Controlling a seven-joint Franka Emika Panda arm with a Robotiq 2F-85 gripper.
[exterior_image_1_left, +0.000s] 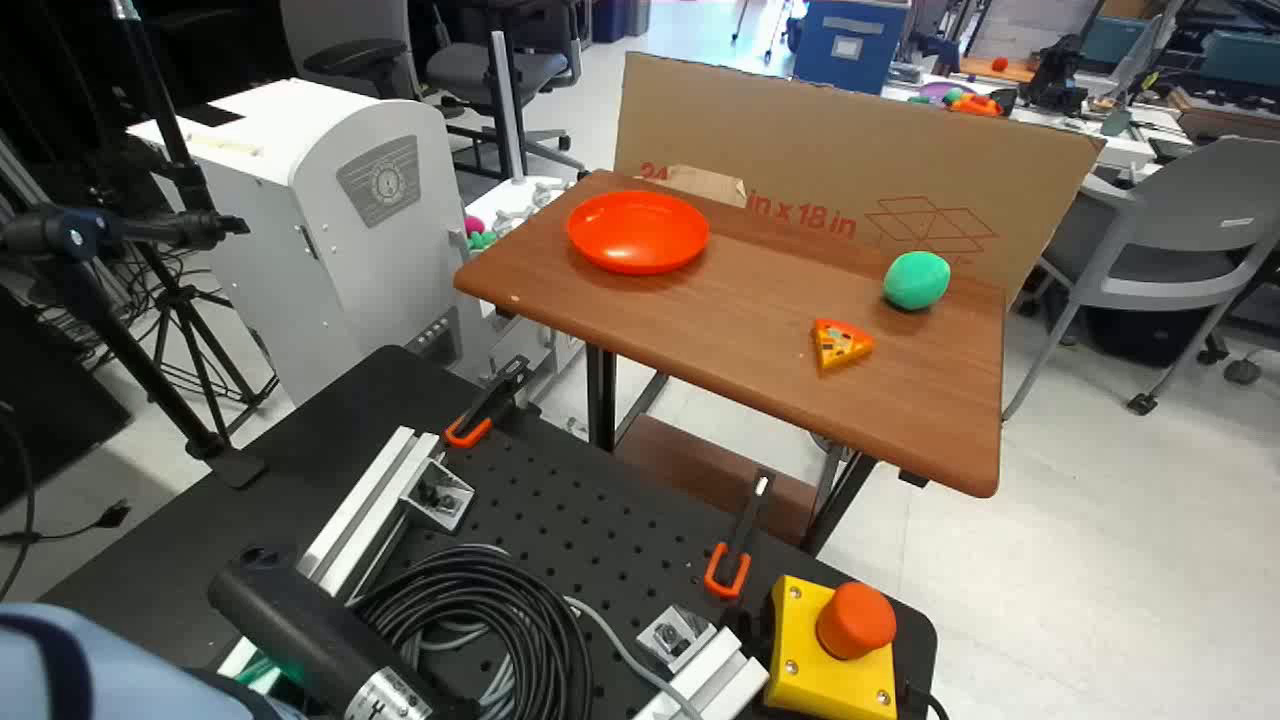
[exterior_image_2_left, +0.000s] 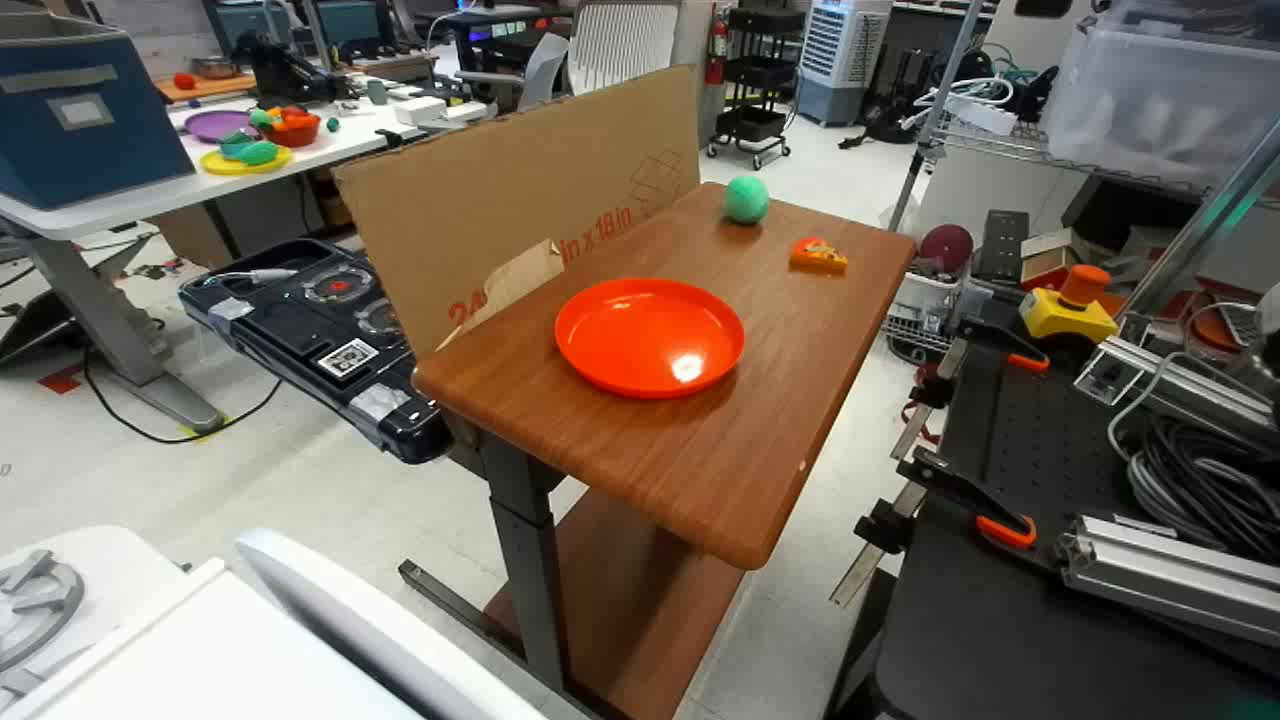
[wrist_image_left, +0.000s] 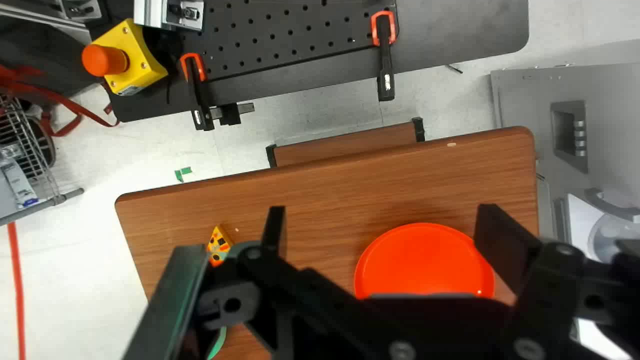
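Observation:
On the brown table (exterior_image_1_left: 744, 324) lie an orange-red plate (exterior_image_1_left: 638, 230), a toy pizza slice (exterior_image_1_left: 842, 343) and a green roundish object (exterior_image_1_left: 917, 280). The second exterior view has the plate (exterior_image_2_left: 649, 337) nearest, with the slice (exterior_image_2_left: 818, 254) and the green object (exterior_image_2_left: 745, 199) towards the far end. Seen from the wrist, my gripper is open and empty, its fingers spread wide above the table. Its body hides the lower part of the plate (wrist_image_left: 423, 261), some of the slice (wrist_image_left: 218, 243) and most of the green object (wrist_image_left: 218, 344). Neither exterior view shows the fingers.
An upright cardboard sheet (exterior_image_1_left: 840, 168) runs along one long side of the table. Across a gap from the other side is a black bench (exterior_image_1_left: 540, 480) with clamps, coiled cable (exterior_image_1_left: 480, 624) and a yellow box with an orange button (exterior_image_1_left: 834, 648). The table's middle is bare.

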